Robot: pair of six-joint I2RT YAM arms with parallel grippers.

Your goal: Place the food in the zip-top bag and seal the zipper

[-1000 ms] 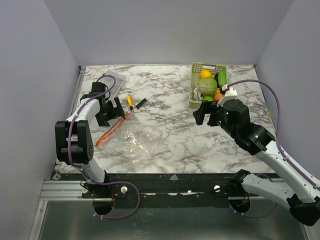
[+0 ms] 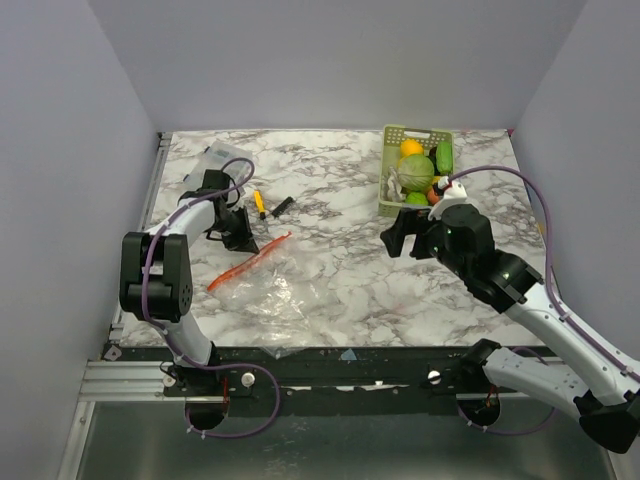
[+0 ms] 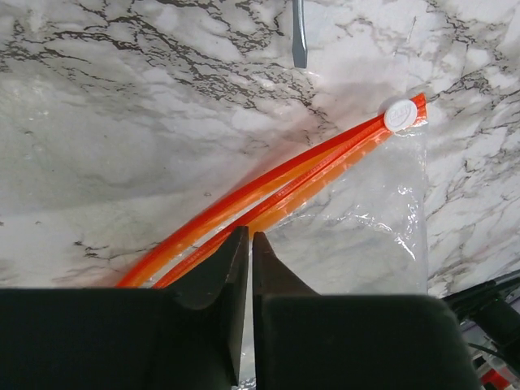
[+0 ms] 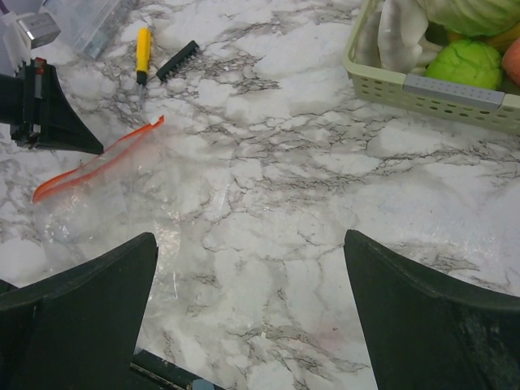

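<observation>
A clear zip bag (image 2: 275,300) with an orange zipper (image 3: 187,240) lies flat at the table's left front; a white slider (image 3: 400,115) sits at the zipper's right end. My left gripper is shut directly over the zipper; I cannot tell whether it holds any of it. My right gripper hovers open over the right-centre of the table. Behind it a green basket (image 4: 390,85) holds food: a cabbage (image 2: 415,175), a cucumber (image 2: 443,157), an orange fruit (image 2: 410,147) and other pieces.
A clear container (image 2: 207,163) lies at the back left. A yellow screwdriver (image 2: 259,200) and a black strip (image 2: 283,206) lie right of my left gripper. The centre of the table is clear.
My left gripper has moved right and gone from open to shut above the zipper. The bag has shifted slightly rightward. The right arm is nearly still.
</observation>
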